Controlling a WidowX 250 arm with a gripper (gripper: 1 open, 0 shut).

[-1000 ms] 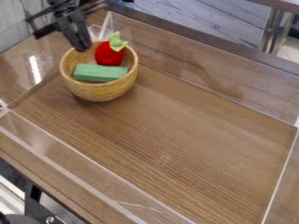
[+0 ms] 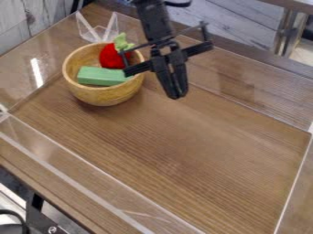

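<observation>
My gripper [image 2: 175, 71] hangs over the wooden table at the upper middle, shut, with nothing visible between its fingers. To its left a wooden bowl [image 2: 104, 95] holds a green block [image 2: 101, 76] and a red round object [image 2: 112, 57] with a green top.
The wooden table [image 2: 196, 160] is clear to the right and in front. A pale wall stands at the upper left, and a light edge runs along the upper right. A dark object [image 2: 10, 225] shows at the lower left corner.
My gripper has moved from the upper left, across the bowl, to the right over bare table. The bowl and its contents remain on the left.
</observation>
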